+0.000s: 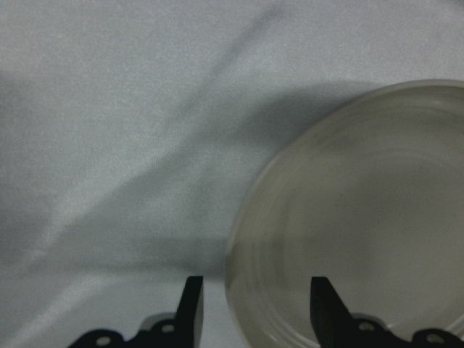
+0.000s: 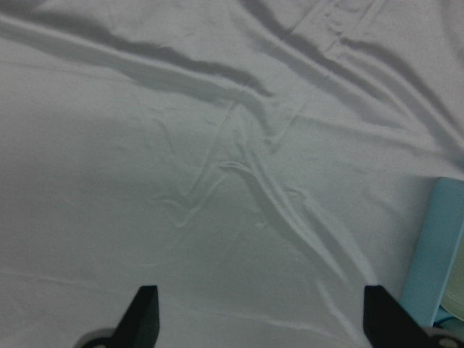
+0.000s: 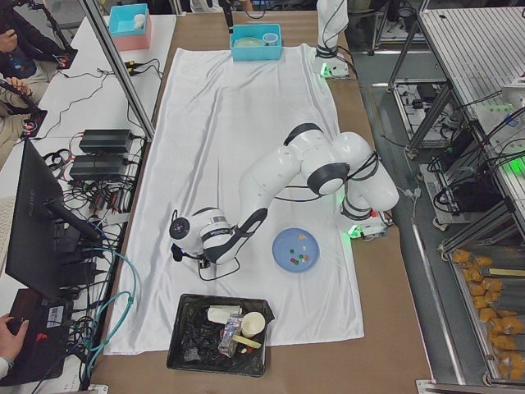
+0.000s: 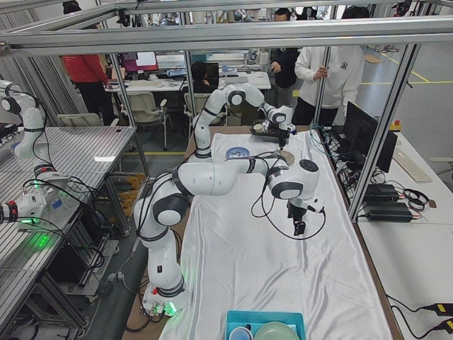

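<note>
A translucent round dish (image 1: 377, 217) lies on the white cloth, its left rim between the fingertips of my open left gripper in the left wrist view. In the camera left view that gripper is mostly hidden under its arm, beside the black bin (image 3: 189, 328). My right gripper stands open over bare, wrinkled cloth, with a light blue container (image 2: 431, 239) at the right edge of its view.
A blue plate (image 3: 295, 238) with several small coloured pieces lies right of the left gripper. The black bin holds mixed items. The cloth (image 3: 221, 123) is largely clear through the middle. A monitor and cables line one side.
</note>
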